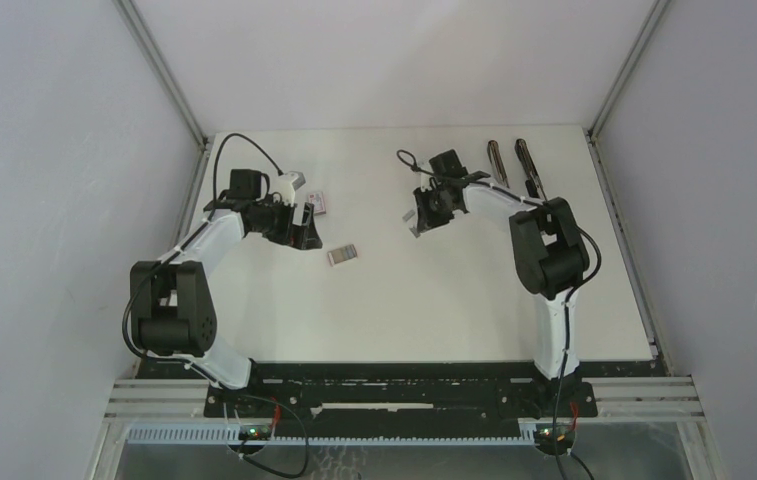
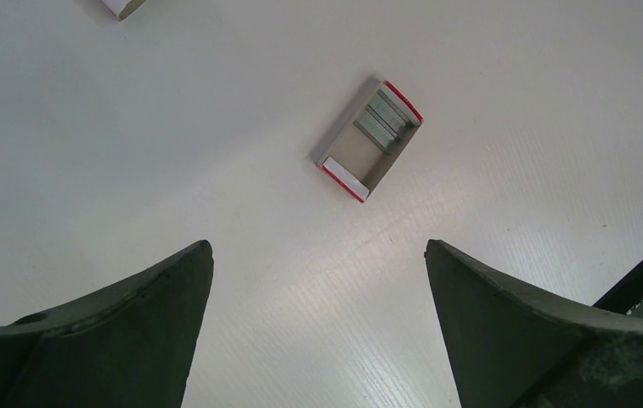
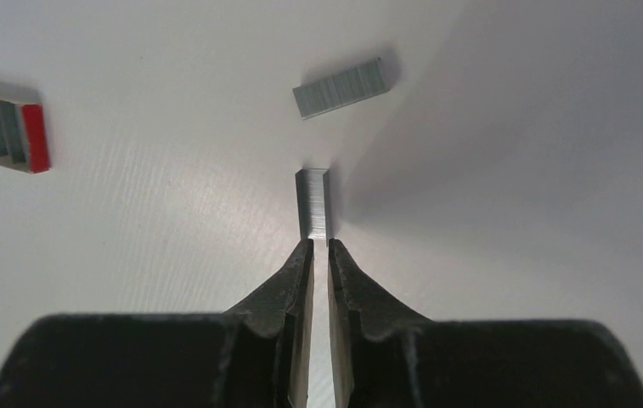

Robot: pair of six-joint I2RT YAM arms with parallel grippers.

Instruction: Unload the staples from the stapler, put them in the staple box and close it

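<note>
Two silver staple strips lie apart on the white table in the right wrist view: one strip [image 3: 341,87] flat side up, the other strip [image 3: 316,202] with its open channel facing up. Just at the near end of the channel-up strip is my right gripper, its fingers parted by a narrow gap with nothing between them. Two dark, long stapler-like objects [image 1: 498,163] rest at the back right. Over bare table, my left gripper stands wide open and empty.
An open cardboard staple box [image 2: 369,141], with several strips at one end, lies ahead of the left gripper. A closed small box [image 1: 317,202] sits behind it. The front middle of the table is clear.
</note>
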